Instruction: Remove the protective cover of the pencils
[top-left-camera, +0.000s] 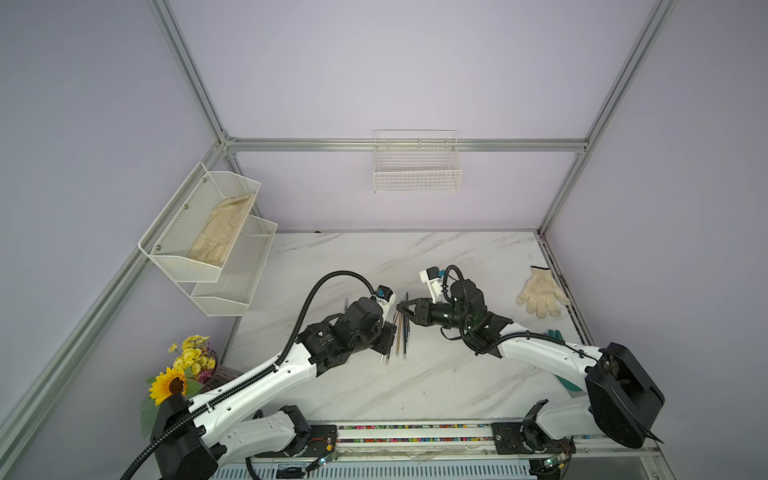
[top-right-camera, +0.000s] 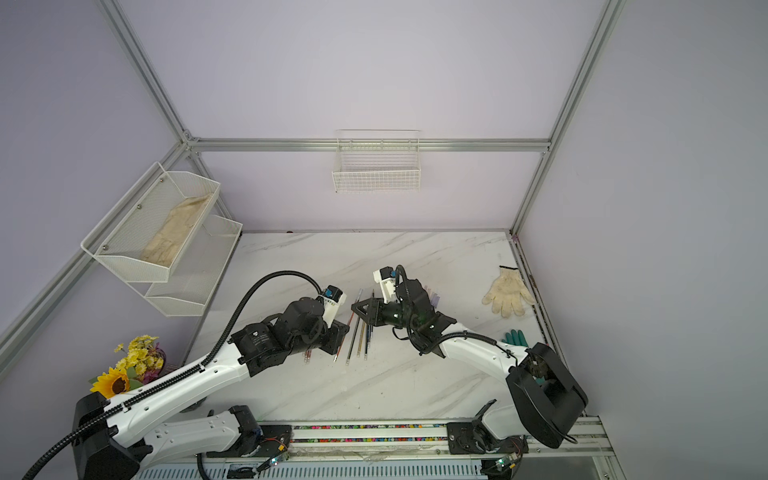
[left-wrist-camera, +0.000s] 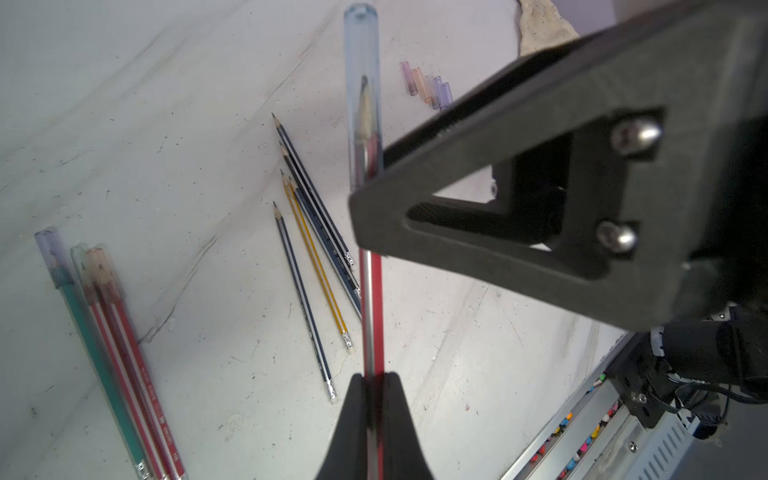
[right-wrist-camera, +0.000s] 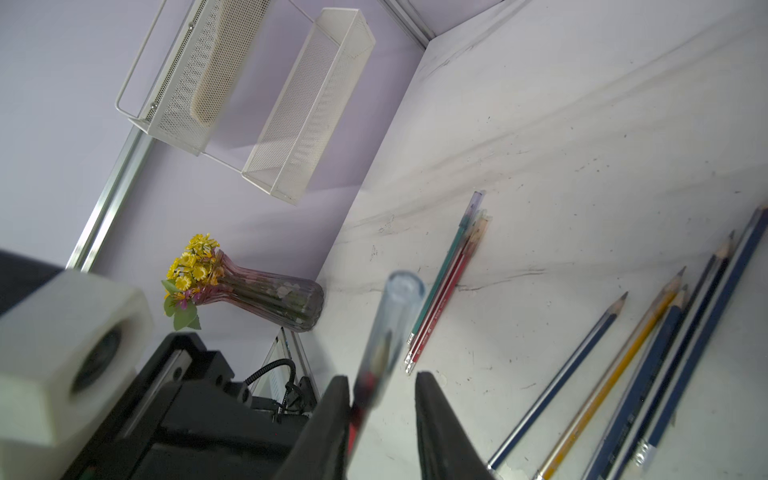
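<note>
A red pencil (left-wrist-camera: 372, 304) with a clear cover (left-wrist-camera: 362, 48) over its tip stands in my left gripper, which is shut on it. The open fingers of my right gripper are around or just beside that pencil near its covered end; whether they touch it is unclear. Two red pencils and a green pencil (right-wrist-camera: 440, 280), all with covers on, lie on the table to the left. Several bare pencils (right-wrist-camera: 560, 384), dark blue and yellow, lie in the middle. Several loose coloured covers (left-wrist-camera: 416, 80) lie beyond them.
A vase of flowers (right-wrist-camera: 272, 300) and white wire baskets (right-wrist-camera: 304, 96) are at the left. A cotton glove (top-left-camera: 542, 292) and a green glove (top-right-camera: 516, 340) lie at the right edge. The back of the marble table (top-left-camera: 344, 256) is clear.
</note>
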